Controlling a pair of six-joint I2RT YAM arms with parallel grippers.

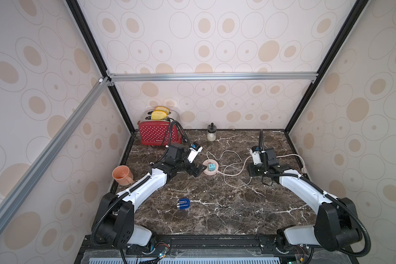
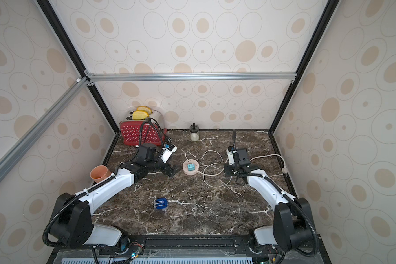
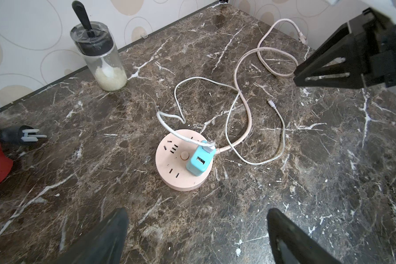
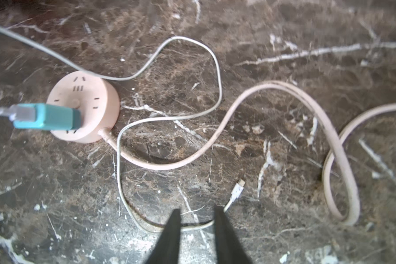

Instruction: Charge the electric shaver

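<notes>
A pink round socket strip (image 4: pixel 83 123) lies mid-table with a teal USB charger (image 3: pixel 198 165) in it. A white cable runs from the charger, its free plug (image 4: pixel 236 189) lying on the table. A small blue object, perhaps the shaver (image 1: pixel 183 203), lies at the front left. My left gripper is open just left of the strip, with nothing in it. My right gripper hangs above the cables to the right, part open, with no object visible between its fingers except the cable on the table below.
A red toaster (image 1: pixel 160 134) with a black plug stands at the back left, a jar (image 1: pixel 211 134) at the back. An orange mug (image 1: pixel 122 175) is at the left edge. The front middle is clear.
</notes>
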